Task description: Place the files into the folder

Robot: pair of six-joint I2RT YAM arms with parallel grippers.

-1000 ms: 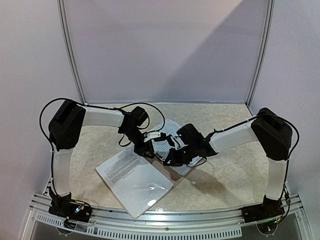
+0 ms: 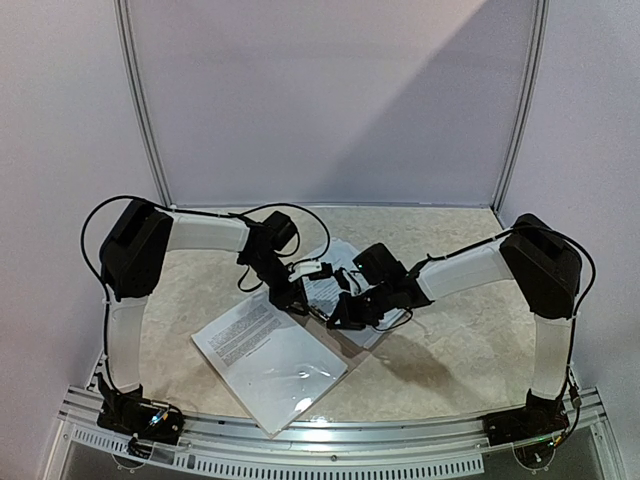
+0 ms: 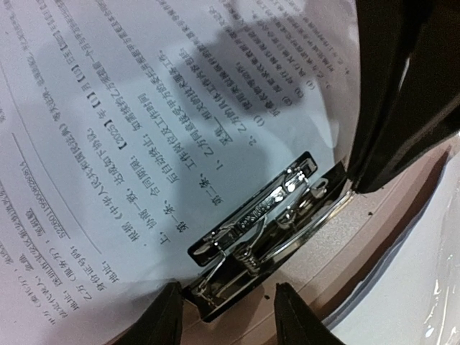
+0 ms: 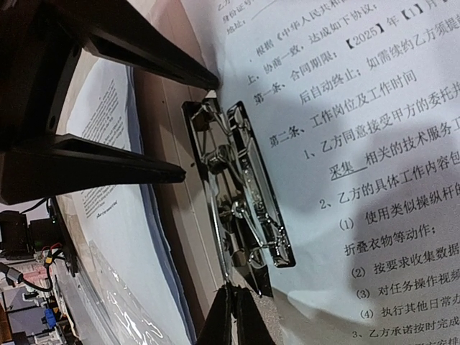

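Observation:
The open folder [image 2: 270,365] lies on the table, its left half bearing a printed sheet under clear plastic. Printed papers [image 3: 93,144] lie on its other half, against a metal lever clip [image 3: 262,230] fixed along the spine. At one end of the clip, my left gripper is partly open, its two fingers [image 4: 136,162] apart with nothing held between them. My right gripper is shut at the opposite end, its tips meeting the end of the clip's wire lever. Whether the lever is pinched between them cannot be told.
The spine strip [image 4: 169,136] runs beside the clip, next to the plastic-covered half. Both arms meet close together over the folder. Bare table [image 2: 460,350] stretches to the right and at the back.

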